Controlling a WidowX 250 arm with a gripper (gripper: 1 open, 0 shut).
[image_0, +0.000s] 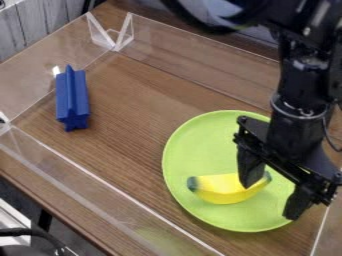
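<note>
A yellow banana (219, 188) lies on a round green plate (193, 142) on the wooden table, its right end partly hidden by the black gripper (273, 186). The gripper is open and hangs over the right side of the plate, its left finger beside the banana's right end, the other further right over the plate's edge.
A blue bar-shaped object (72, 98) lies at the left. A clear plastic corner piece (111, 35) stands at the back left. The middle and back of the table (174, 75) are otherwise clear. Clear strips run along the left and near edges.
</note>
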